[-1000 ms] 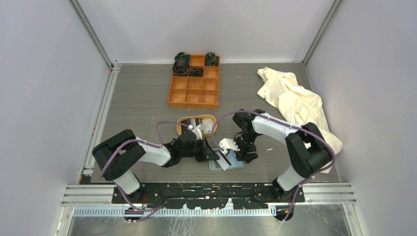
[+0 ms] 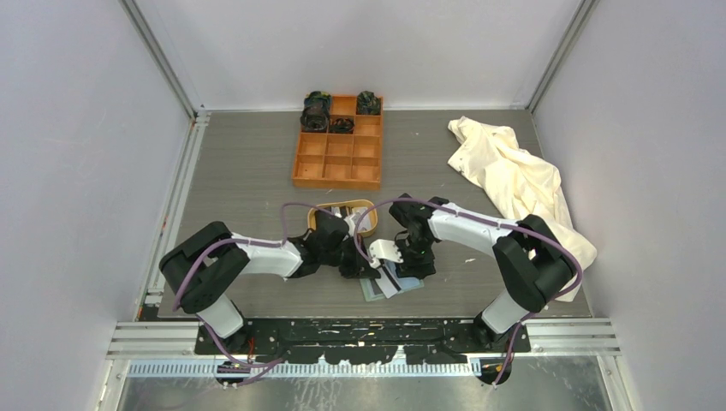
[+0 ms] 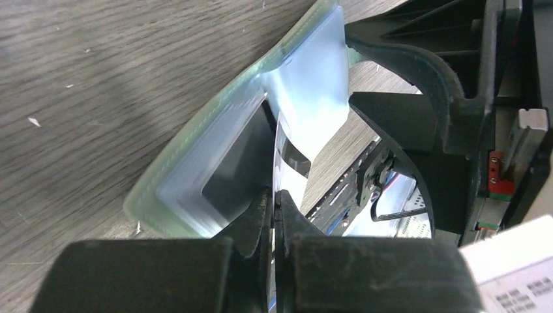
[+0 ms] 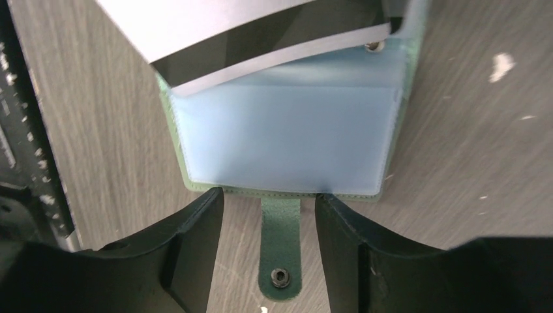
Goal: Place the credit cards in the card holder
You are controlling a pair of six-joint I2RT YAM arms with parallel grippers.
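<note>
The card holder point(image 2: 414, 283) lies open on the table near its front edge, with green borders and pale blue pockets point(image 4: 287, 140). A white card point(image 3: 292, 185) with a black stripe stands edge-on between the closed fingertips of my left gripper, tilted across the holder. From the right wrist view the same card point(image 4: 215, 26) covers the upper part of the pockets. My right gripper is part open at the holder's right edge. The green strap point(image 4: 280, 241) with its snap lies between its fingers, not gripped. How deep the card sits in a pocket cannot be told.
Behind the left gripper stands a tan basket point(image 2: 374, 224) with more cards in it. An orange compartment tray point(image 2: 336, 183) holding dark items is at the back. Cream cloth point(image 2: 505, 171) is heaped on the right. Bare table lies left of the tray.
My right gripper has shifted slightly left across the holder. The left gripper stays by the holder with the card and has moved only a little; the holder has shifted slightly.
</note>
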